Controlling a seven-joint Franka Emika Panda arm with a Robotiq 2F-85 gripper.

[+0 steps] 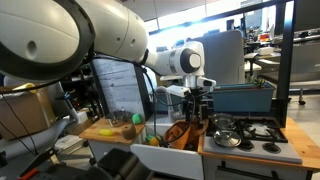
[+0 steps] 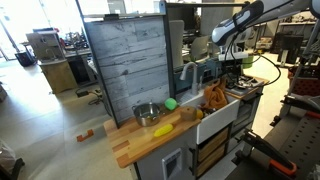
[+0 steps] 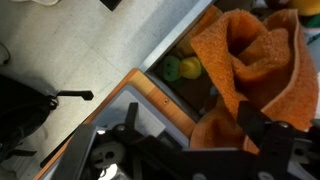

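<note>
An orange cloth (image 1: 181, 134) lies bunched in the white sink (image 1: 165, 158), part of it draped up over the side toward the stove. In the wrist view the orange cloth (image 3: 265, 65) fills the upper right, with a yellow-green toy (image 3: 180, 68) beside it inside the basin. My gripper stands open, its two dark fingers apart, above the wooden edge between sink and counter. One finger overlaps the cloth in this view; whether it touches cannot be told. From the outside the gripper (image 1: 188, 108) hangs above the sink.
Right of the sink stand a lidded pot (image 1: 225, 138) and a black gas stove (image 1: 260, 140). A blue rack (image 1: 243, 98) is behind them. On the left counter are a metal bowl (image 2: 148, 113) and a yellow object (image 2: 163, 130). The faucet (image 2: 188, 78) rises behind the sink.
</note>
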